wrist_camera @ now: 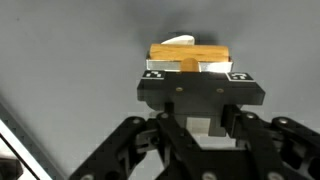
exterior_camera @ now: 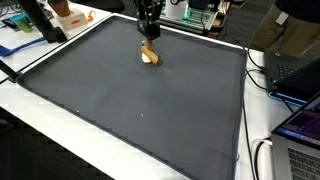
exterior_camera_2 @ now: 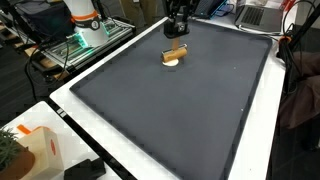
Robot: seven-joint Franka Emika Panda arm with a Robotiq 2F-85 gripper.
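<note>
My gripper (exterior_camera: 149, 39) points down at the far part of the dark grey table and is shut on an upright orange-brown peg (exterior_camera_2: 178, 45). Only a short stretch of that peg (wrist_camera: 190, 65) shows between the fingers in the wrist view. Just below the gripper is a long wooden block (exterior_camera_2: 175, 55) with a light stripe; in the wrist view the block (wrist_camera: 188, 51) lies crosswise past the fingertips. Whether peg and block are joined I cannot tell. A white round piece (exterior_camera_2: 170, 63) shows partly from under the block, and its edge (wrist_camera: 180, 40) peeks out beyond it.
Most of the grey tabletop (exterior_camera: 150, 110) is bare. A laptop (exterior_camera: 297, 125) and cables line one side. Bottles and other clutter (exterior_camera: 65, 15) stand past the far left edge. An orange-and-white robot part (exterior_camera_2: 85, 22) stands off the table.
</note>
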